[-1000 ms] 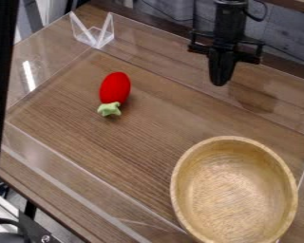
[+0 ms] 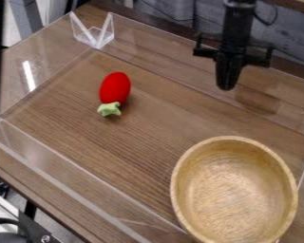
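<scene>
My dark gripper [image 2: 226, 76] hangs over the back right of the wooden table, shut, with nothing visible between its fingers. A red toy vegetable with a pale green top [image 2: 114, 89] lies left of centre, apart from the gripper. A large light-tan round bowl [image 2: 234, 190] sits at the front right.
A small clear plastic holder [image 2: 94, 30] stands at the back left. The middle of the table [image 2: 167, 133] is bare wood. A grey surface lies behind the back edge, and the table's left edge shows at the lower left.
Over the last second my gripper has moved slightly, a little to the right and down in the view compared with one second ago. The toy and bowl have not moved.
</scene>
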